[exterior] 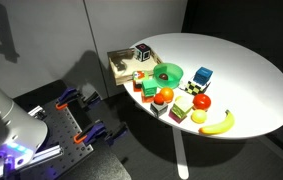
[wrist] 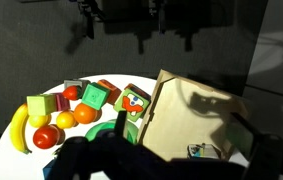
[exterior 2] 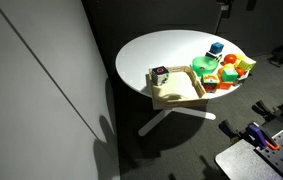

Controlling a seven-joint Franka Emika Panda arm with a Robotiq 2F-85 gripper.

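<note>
In the wrist view my gripper stands open, its dark fingers (wrist: pixel 108 155) wide apart at the lower edge. No object shows held between them. An open, shallow wooden box (wrist: pixel 186 108) lies below, with a dark-sided block (exterior: pixel 142 50) at its far end. Beside the box sits a green bowl (exterior: pixel 174 69) with something small and dark red inside. Colored blocks crowd the near table edge, among them a green block (wrist: pixel 96 94) and a green-and-red block (wrist: pixel 132 102). An orange ball (wrist: pixel 85 113), a red ball (wrist: pixel 46 136) and a banana (wrist: pixel 19 129) lie close by.
The round white table (exterior: pixel 246 75) is bare across its far side. A blue block (exterior: pixel 203 75) stands past the bowl on a checkered piece. Blue-handled clamps (exterior: pixel 89 132) sit on the dark robot base stand, apart from the table.
</note>
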